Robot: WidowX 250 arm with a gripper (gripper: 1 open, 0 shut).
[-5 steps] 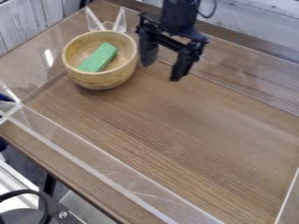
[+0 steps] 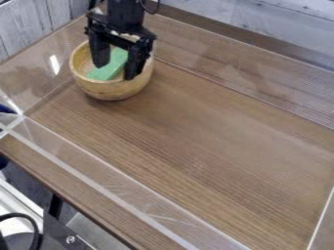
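Note:
In the camera view my gripper (image 2: 120, 44) is over a round tan bowl (image 2: 112, 87) near the top left, its black fingers pointing down at the bowl's left and right sides, open. A green object (image 2: 109, 64) lies inside the bowl, between the fingers and partly hidden by them. I cannot tell whether the fingers touch it.
Wooden table surface (image 2: 209, 146) is bare across the right and lower part. A clear strip runs along the lower left, with black cables at the bottom left corner. A light wall or edge stands at the top left.
My gripper has moved left, from right of the bowl to over it and the green object. The bowl appears in about the same place.

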